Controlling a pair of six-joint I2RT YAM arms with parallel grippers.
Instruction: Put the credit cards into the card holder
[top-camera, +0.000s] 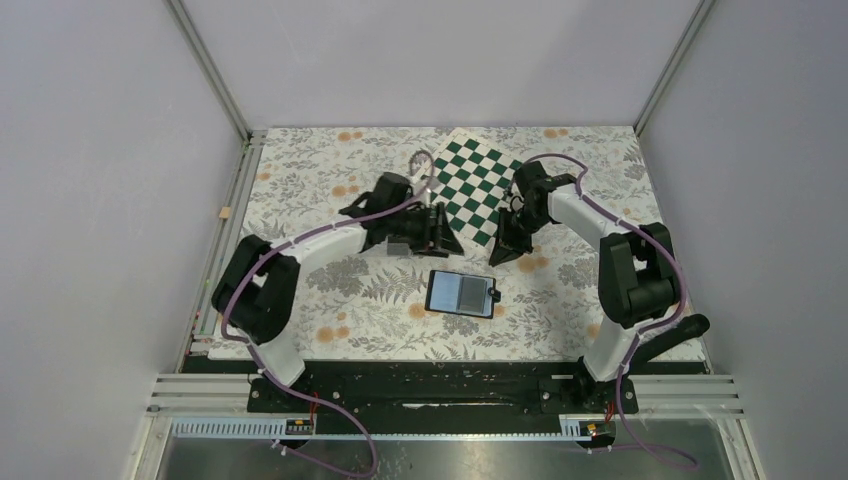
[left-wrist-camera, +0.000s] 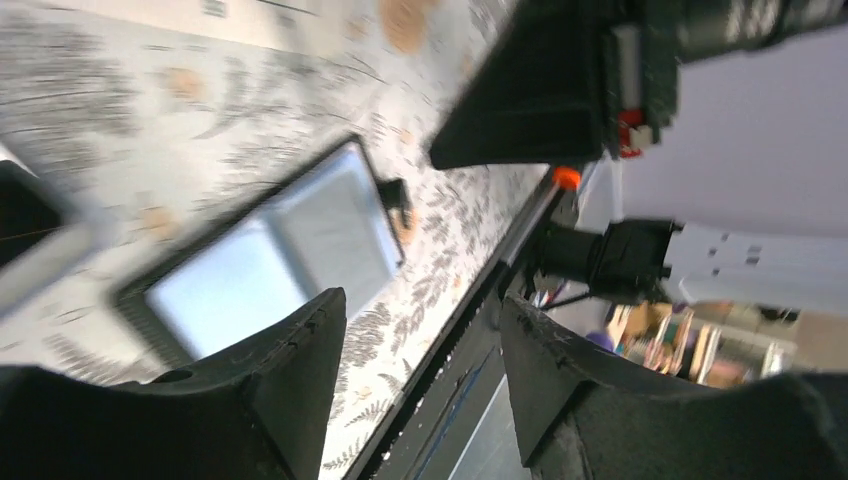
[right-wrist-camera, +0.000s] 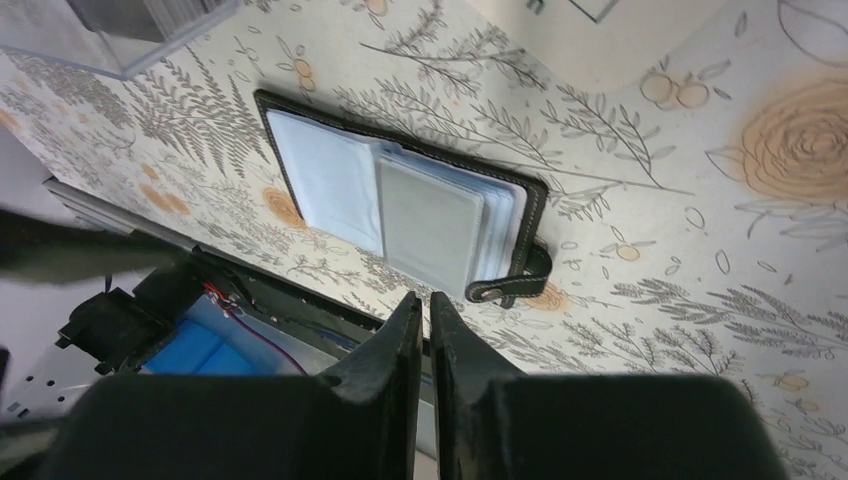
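The card holder (top-camera: 461, 294) lies open on the table, black-edged, with pale blue-white clear sleeves. In the right wrist view, one leaf of the holder (right-wrist-camera: 330, 180) looks pale blue and the other greyer, its strap at the near right corner. I cannot tell which sleeves hold cards. My left gripper is open and empty, above and behind the holder. Beyond the holder's right end, my right gripper has its fingertips close together, a narrow gap between them and nothing in it. No loose credit card can be made out.
A clear box (top-camera: 399, 247) stands left of the left gripper, with something dark inside in the right wrist view. A green-and-white checkered board (top-camera: 470, 180) lies behind both grippers. The front left of the table is clear.
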